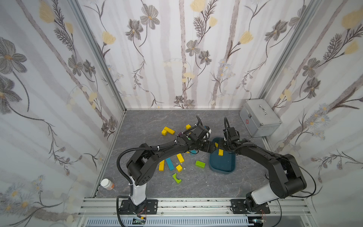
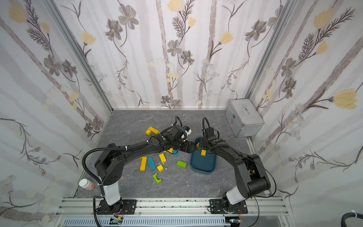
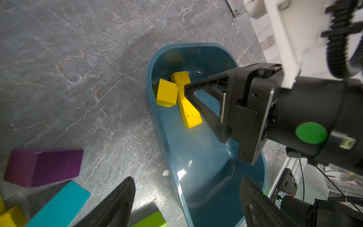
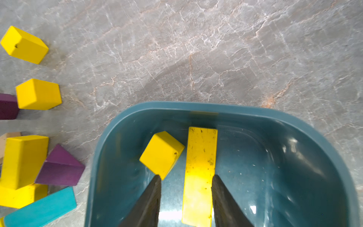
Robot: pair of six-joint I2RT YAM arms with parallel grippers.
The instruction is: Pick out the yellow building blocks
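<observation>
In the right wrist view, a long yellow block (image 4: 200,170) lies on the floor of the dark teal bin (image 4: 211,107), with a yellow cube (image 4: 160,153) beside it. My right gripper is open above the long block, clear of it. The left wrist view has both blocks near the bin's far end. There my left gripper stands wide open, nothing between its fingers, at the bin's left side. Outside the bin are several more yellow blocks, among them a leaning piece (image 4: 24,160), a bar (image 1: 161,165) and a cube (image 1: 178,168).
Purple (image 4: 60,166), blue (image 1: 169,164) and green (image 1: 200,164) blocks lie among the yellow ones, plus a green arch (image 1: 176,178). A silver case (image 1: 261,117) stands back right, a white bottle (image 1: 107,184) front left. My two arms are close together by the bin.
</observation>
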